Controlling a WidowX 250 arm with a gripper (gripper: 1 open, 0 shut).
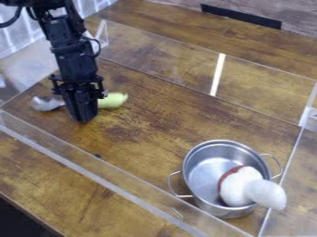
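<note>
My black gripper (82,111) is low over the wooden table at the left, around a pale green object (111,100) that sticks out to its right. A pale grey, curved object (47,103) shows just left of the fingers. I cannot tell whether the fingers are holding either one, as the arm hides the space between them.
A steel pot (198,171) with two handles stands at the lower right, holding a white and reddish object (254,190). Clear plastic edges run round the work area. The middle of the wooden table (173,102) is clear.
</note>
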